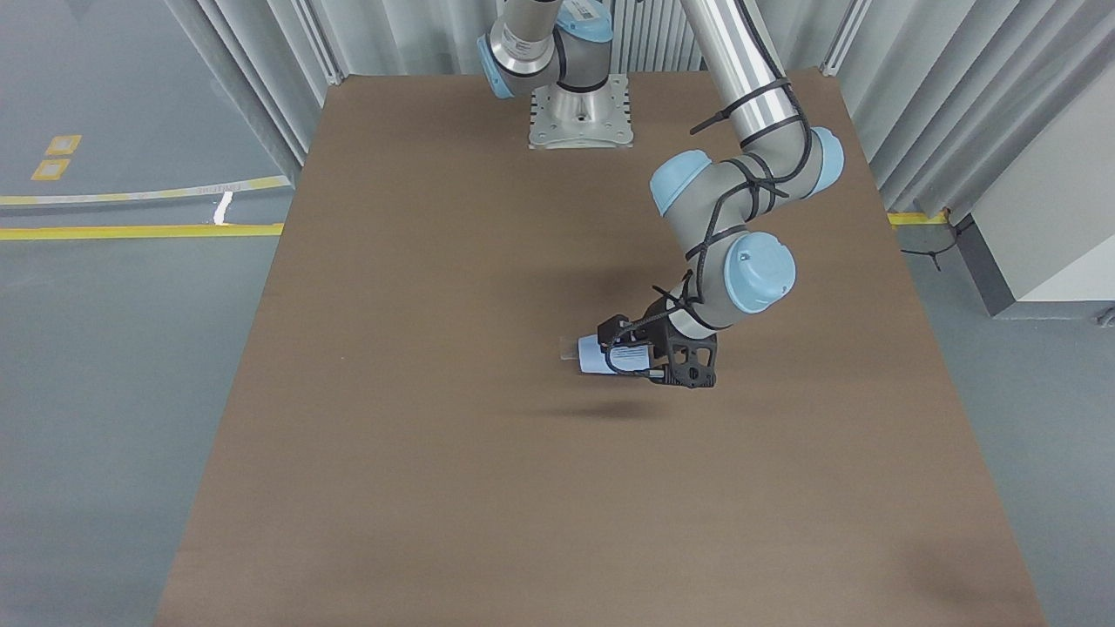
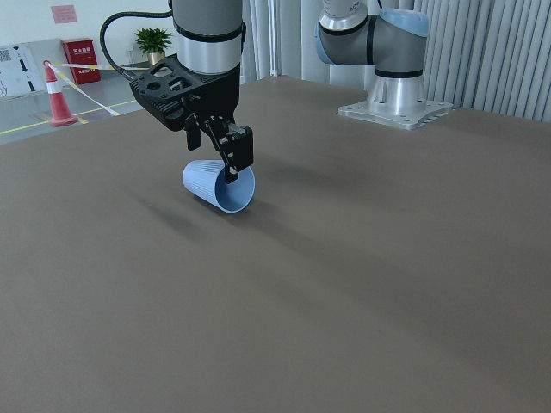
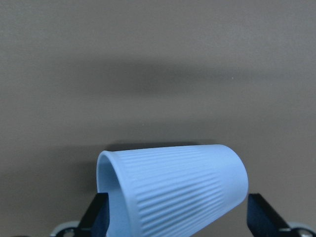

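Note:
A light blue ribbed cup point(image 1: 608, 357) lies on its side on the brown table point(image 1: 439, 449), its mouth facing toward the viewer in the camera left view point(image 2: 201, 181). My gripper hangs low over the cup in all views. In the wrist view the two dark fingertips stand wide apart, one by the rim and the other beside the cup's closed end, with the cup point(image 3: 173, 182) mostly ahead of and between them. The gripper is open. Whether either finger touches the cup I cannot tell.
My own arm's base point(image 1: 580, 131) stands at the back of the table. The rest of the tabletop is bare. Curtains are behind it, and a white wall corner point(image 1: 1035, 209) is beside it at the right, off the table.

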